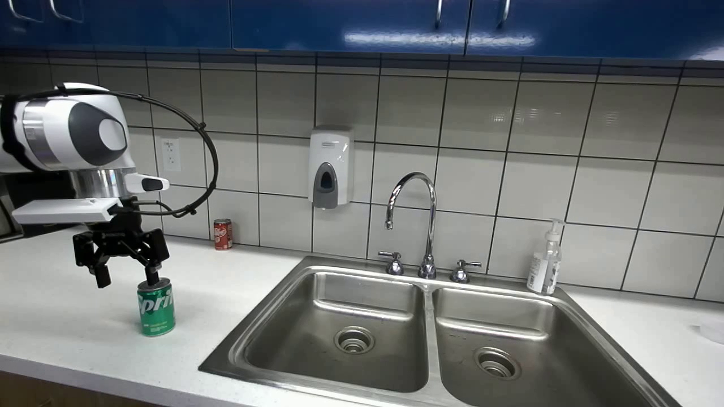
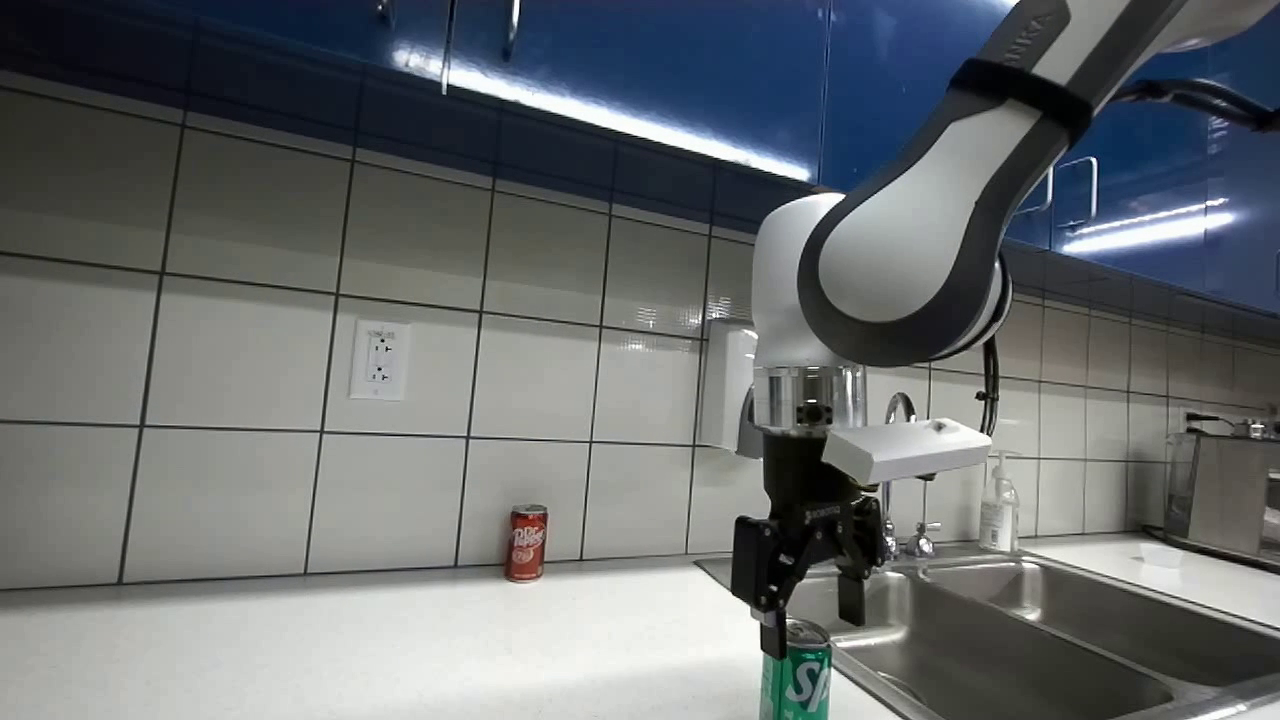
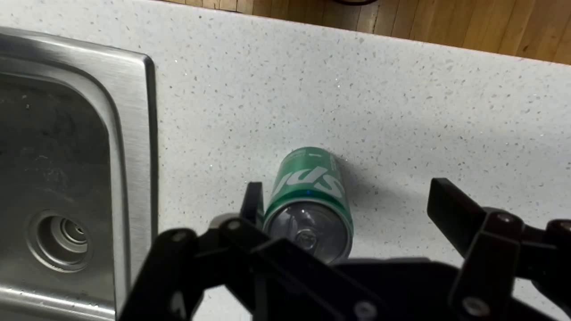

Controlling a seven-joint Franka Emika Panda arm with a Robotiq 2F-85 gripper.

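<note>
A green Sprite can (image 1: 156,311) stands upright on the white counter, left of the sink. My gripper (image 1: 126,284) hangs just above it, open, with its fingers pointing down. In exterior view 1 the right finger overlaps the can's top. The wrist view shows the can (image 3: 310,179) close beside the left finger, with a wide gap to the right finger (image 3: 453,214). Whether that left finger touches the can, I cannot tell. In exterior view 2 the can (image 2: 801,682) is cut off by the lower edge, below my gripper (image 2: 813,626).
A red Dr Pepper can (image 1: 222,234) stands by the tiled wall. The double steel sink (image 1: 429,319) with its faucet (image 1: 430,224) lies to the right, a soap bottle (image 1: 545,261) behind it. The counter's front edge (image 3: 353,33) is near; the counter at left is otherwise clear.
</note>
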